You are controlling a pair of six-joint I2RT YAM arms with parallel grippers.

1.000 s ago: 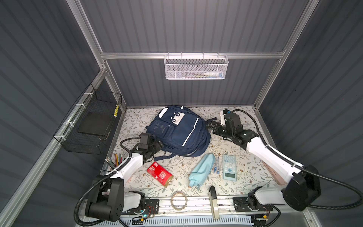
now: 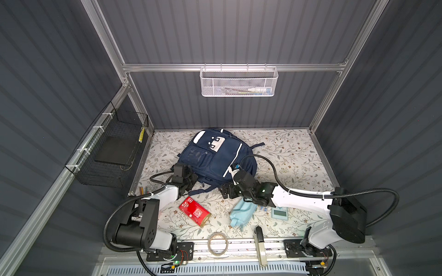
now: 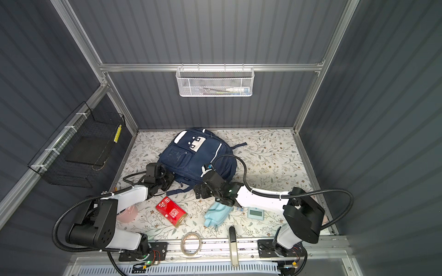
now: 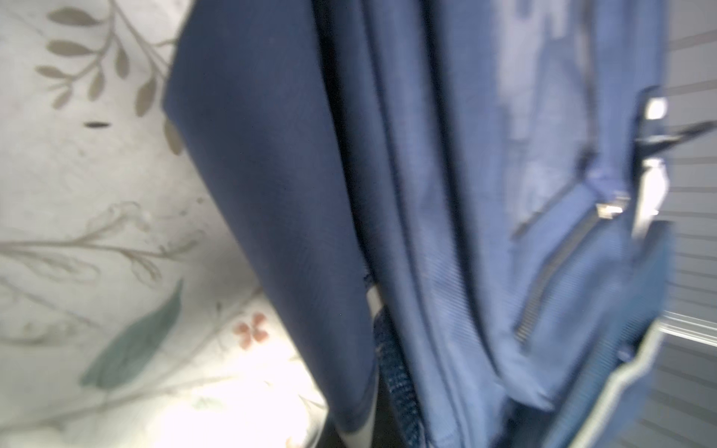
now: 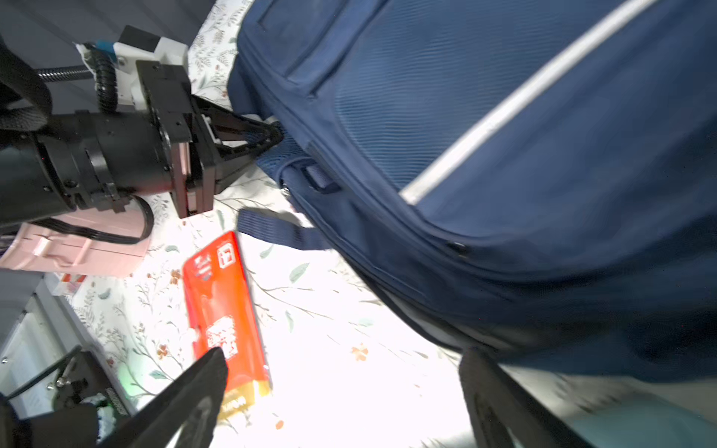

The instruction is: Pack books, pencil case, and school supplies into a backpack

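A navy backpack (image 2: 211,158) with a bear-face front lies on the patterned surface. At its near left corner my left gripper is shut on a strap or fold of its cloth; in the left wrist view the backpack's side fills much of the frame. My right gripper stands open and empty by the near edge of the backpack, its fingers (image 5: 511,403) blurred. A red book or pack (image 2: 194,211) lies in front, a light blue pencil case (image 2: 242,214) beneath the right arm. A calculator (image 2: 279,213) is partly hidden by that arm.
A pink container (image 3: 127,214) sits beside the left arm. Tape (image 2: 217,243) and a knife-like tool (image 2: 260,246) lie on the front rail. Wire baskets hang on the left (image 2: 108,151) and back (image 2: 238,82) walls. Floor right of the backpack is clear.
My right arm has swung left and nearer the front, from the backpack's right side to its near edge, now covering part of the calculator and pencil case. The left arm has shifted slightly.
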